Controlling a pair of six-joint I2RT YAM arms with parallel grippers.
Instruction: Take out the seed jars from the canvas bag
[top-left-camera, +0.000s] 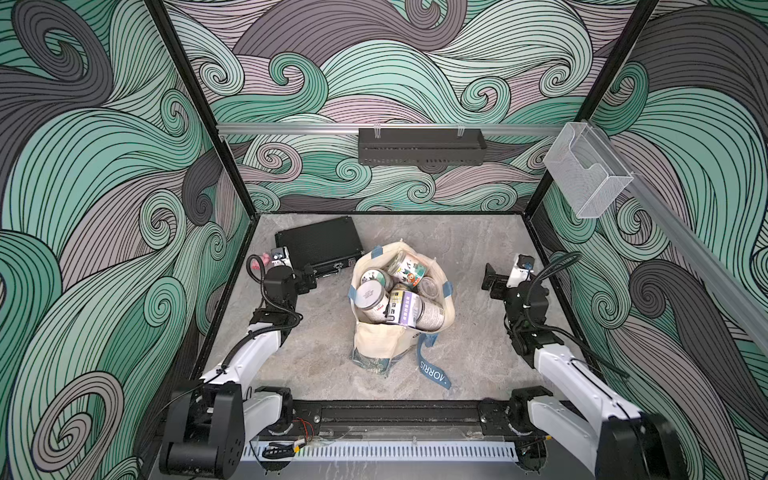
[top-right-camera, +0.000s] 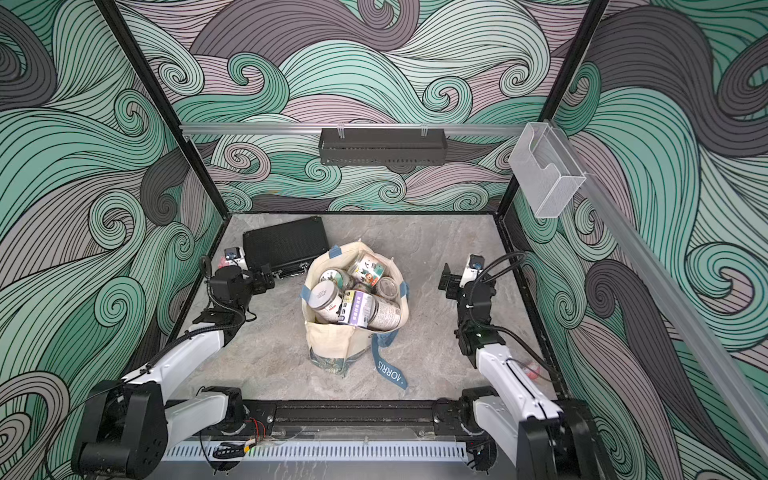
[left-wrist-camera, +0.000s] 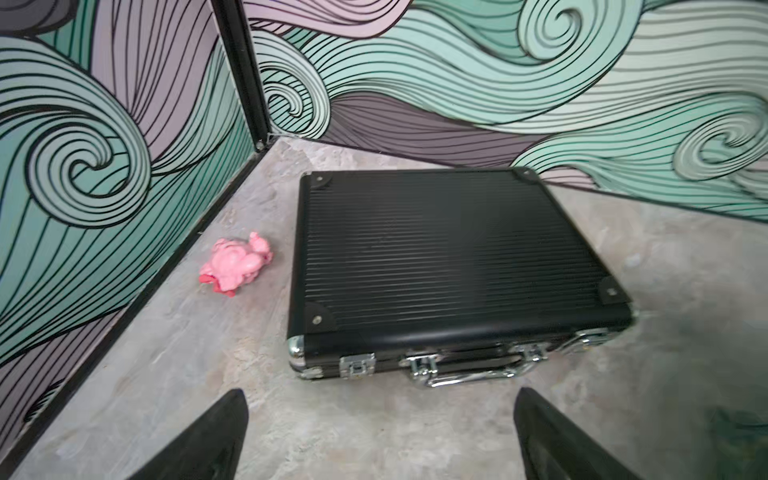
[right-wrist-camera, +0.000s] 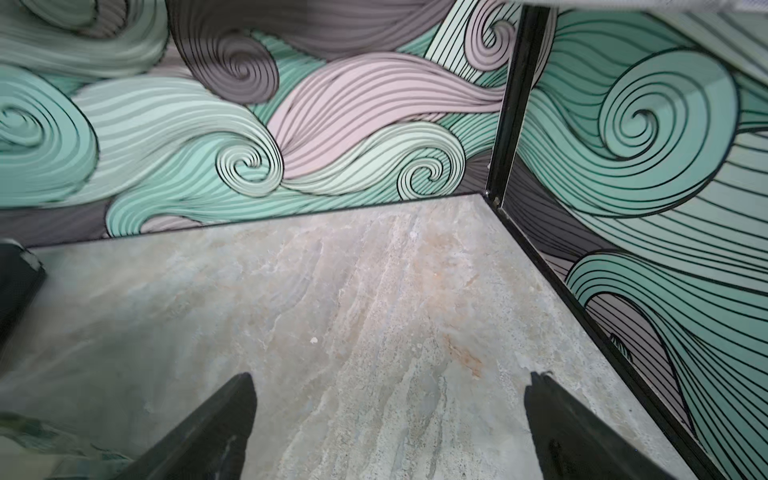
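Note:
A cream canvas bag (top-left-camera: 382, 342) with blue tabs and a blue MORRIS strap stands open at the table's centre, holding several jars and cans (top-left-camera: 369, 296), some with white labels, one with a purple label (top-right-camera: 356, 308). My left gripper stands open to the left of the bag, in front of the black case, with nothing between its fingers. My right gripper is open and empty to the right of the bag, above bare table.
A black case (left-wrist-camera: 448, 256) lies at the back left, beside a pink toy (left-wrist-camera: 236, 262). The back right (right-wrist-camera: 400, 288) and front corners of the table are mostly clear. A mesh holder (top-right-camera: 544, 176) hangs on the right rail.

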